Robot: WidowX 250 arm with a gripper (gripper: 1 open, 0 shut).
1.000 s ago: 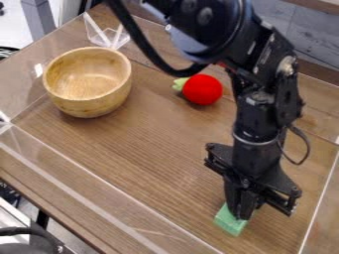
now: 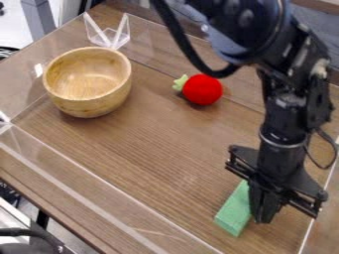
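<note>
My gripper (image 2: 272, 187) is low over the right front of the wooden table, at the right end of a green block (image 2: 233, 211) lying on the surface, partly covering it. Its fingers are dark and overlap in this view, so whether anything is between them is hard to see.
A wooden bowl (image 2: 83, 80) sits at the upper left, with a clear plastic holder (image 2: 106, 30) behind it. A red tomato-like object (image 2: 201, 88) lies at the back middle. The centre and left front of the table are bare.
The gripper has shifted slightly to the right over the last second. The green block shows more of its length now and appears a little further left of the fingers.
</note>
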